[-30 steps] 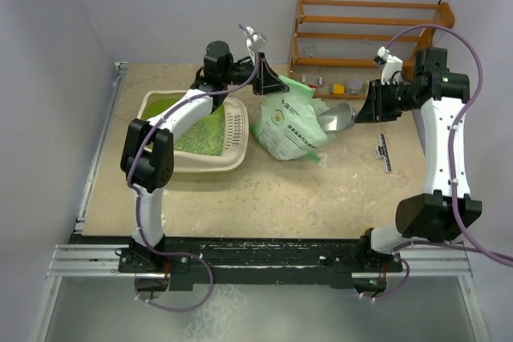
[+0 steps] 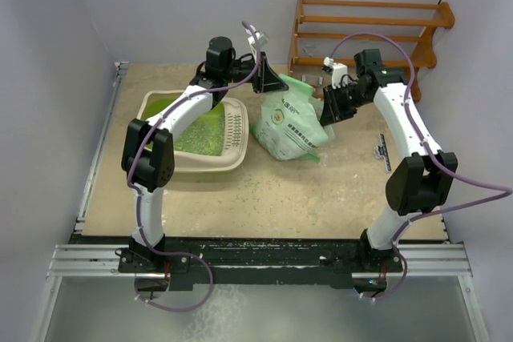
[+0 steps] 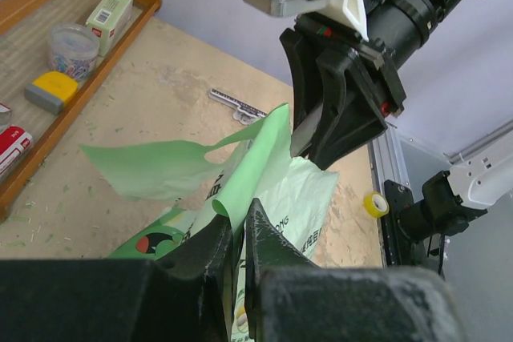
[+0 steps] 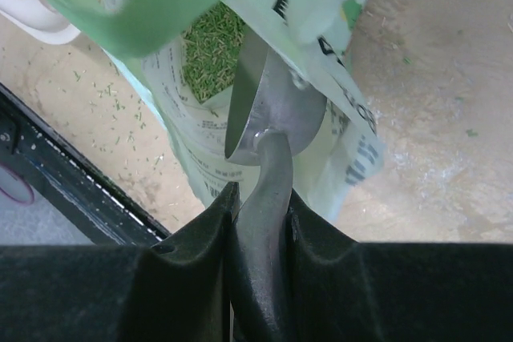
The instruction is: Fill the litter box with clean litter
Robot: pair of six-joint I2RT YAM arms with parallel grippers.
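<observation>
A pale green litter bag stands on the table, its mouth turned toward the right. My left gripper is shut on the bag's upper edge and holds it up. In the right wrist view, my right gripper is closed around the grey handle of a metal scoop. The scoop's head sits inside the bag's mouth, beside green litter pellets. To the left of the bag is the beige litter box, with green litter spread over its floor; the left arm covers part of it.
A wooden rack stands at the back, with a clear tub, a small box and a yellow item on it. A flat tool lies at the right. The table's front is bare.
The right gripper has moved left toward the bag, carrying the scoop's head from outside the mouth into it. The left gripper and the litter box look unchanged.
</observation>
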